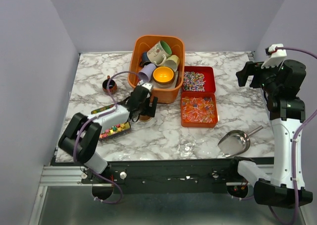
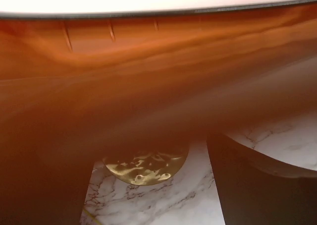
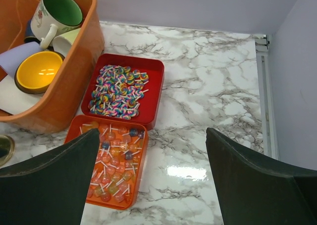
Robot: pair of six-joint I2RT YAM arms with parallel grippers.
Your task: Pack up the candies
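A round gold lid (image 1: 144,118) lies on the marble table, partly covered by my left gripper (image 1: 152,107) in the top view. In the left wrist view the shiny lid (image 2: 147,168) shows between the two open fingers, with nothing gripped. A clear jar (image 1: 186,145) is near the front edge. Lollipops fill the orange tray (image 3: 141,173) and swirl lollipops the red tray (image 3: 159,92). Colourful candies sit in a dark tray (image 1: 117,134), partly hidden under the left arm. My right gripper hangs open and empty, high at the right.
An orange bin (image 1: 180,59) of mugs and bowls stands right beside the left gripper and its wall (image 2: 148,81) fills much of that wrist view. A metal scoop (image 1: 235,143) lies front right; a dark mug (image 1: 110,85) stands back left. The back right is clear.
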